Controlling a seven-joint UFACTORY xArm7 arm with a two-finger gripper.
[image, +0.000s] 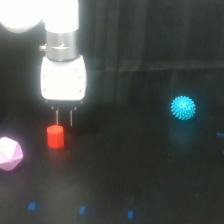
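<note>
My gripper (64, 117) hangs from the white arm at the upper left, pointing down. Its two thin fingers stand apart, and nothing shows between them. A small red block (55, 138) lies just below the left fingertip in the picture. Whether that finger touches the block or stays above or behind it, I cannot tell. To the left is a pink faceted ball (9, 153), partly cut by the picture's edge. Far to the right a spiky cyan ball (183, 108) sits by itself.
The dark table (120, 170) is bare through the middle and the front right. Small blue marks (82, 210) dot its front part, with another blue mark (220, 134) at the right edge. Dark cloth (140, 60) hangs behind.
</note>
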